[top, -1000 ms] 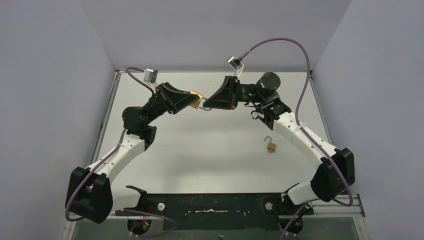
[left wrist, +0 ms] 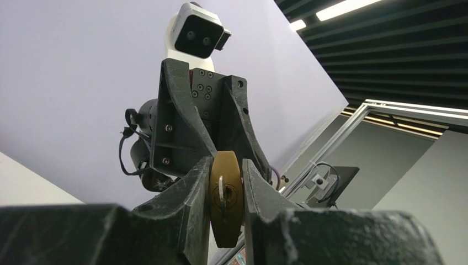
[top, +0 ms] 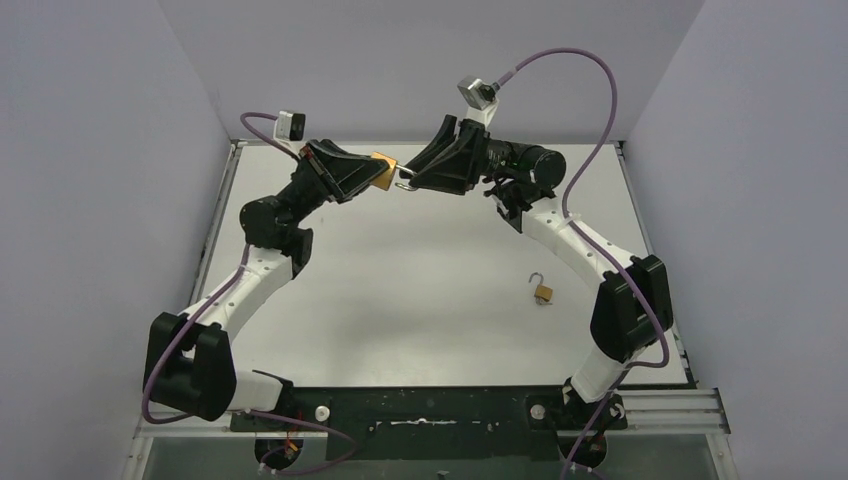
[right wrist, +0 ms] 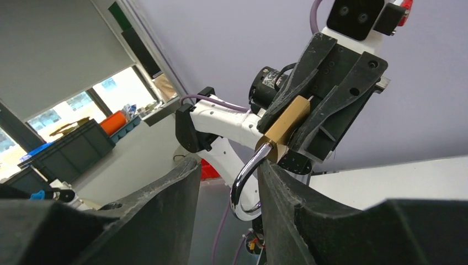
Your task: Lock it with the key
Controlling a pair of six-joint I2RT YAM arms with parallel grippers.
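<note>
A brass padlock (top: 382, 171) is held up above the table by my left gripper (top: 362, 170), shut on its body. In the left wrist view the lock (left wrist: 225, 205) shows its end face with what looks like a key in the keyhole. Its steel shackle (right wrist: 249, 174) points toward my right gripper (top: 425, 175). The right gripper's fingers (right wrist: 284, 215) stand part open at the shackle's curve, one close beside it; whether they touch it is unclear.
A second padlock (top: 543, 294) with its shackle up lies on the right of the white table (top: 420, 290). The rest of the tabletop is clear, bordered by walls.
Both grippers and the padlock have shifted toward the back of the table in the top view. The right arm's elbow has also moved leftward.
</note>
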